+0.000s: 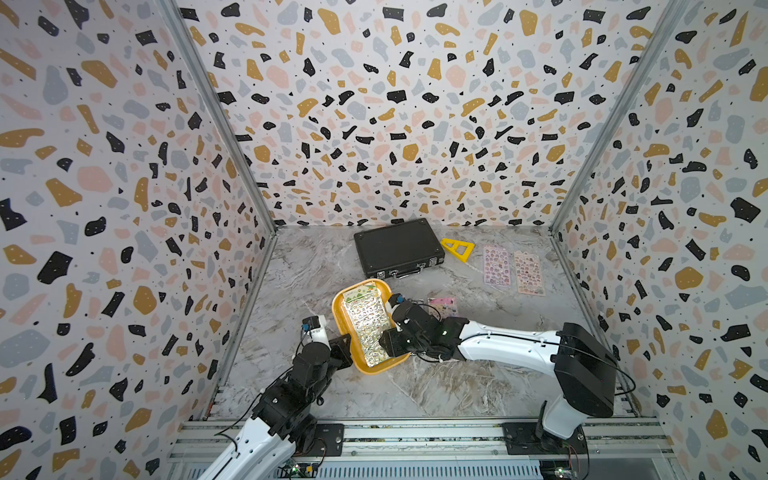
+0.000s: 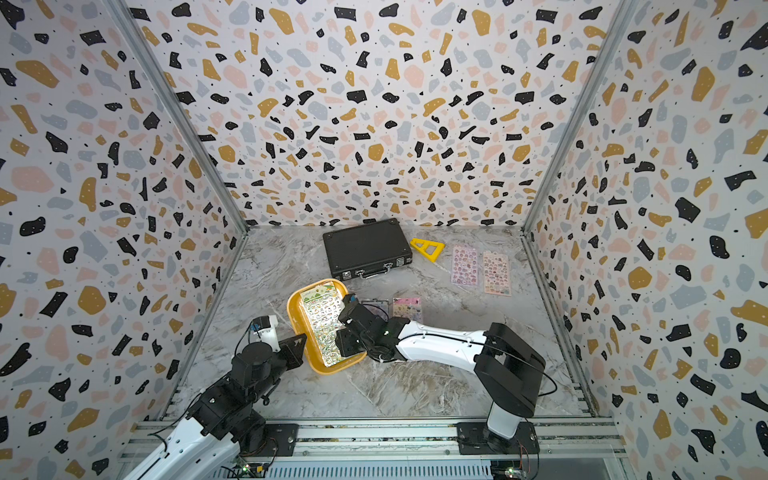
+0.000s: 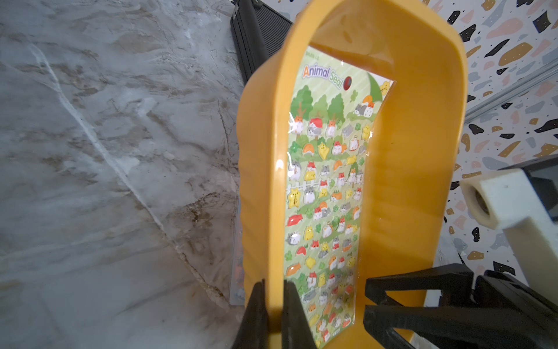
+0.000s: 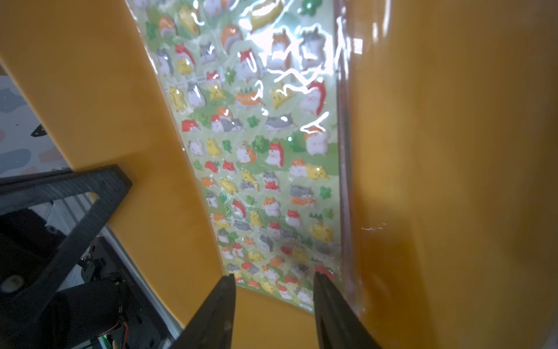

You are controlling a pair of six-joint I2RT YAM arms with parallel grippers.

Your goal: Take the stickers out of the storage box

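Note:
The yellow storage box [image 1: 355, 361] stands front centre, an Animal Seal sticker sheet [image 3: 325, 197] lying in it. My left gripper is shut at the box's left rim, the rim appearing between its fingertips in the left wrist view. My right gripper is over the inside of the box at the sheet's end, its fingers apart with nothing visible between them. In both top views the right wrist hides part of the box's right side.
A black case [image 1: 396, 244] and a yellow triangle [image 1: 457, 248] lie behind. Two sticker sheets [image 1: 528, 272] lie back right, and more sheets [image 2: 406, 308] beside the box, partly under the right arm. The left of the table is clear.

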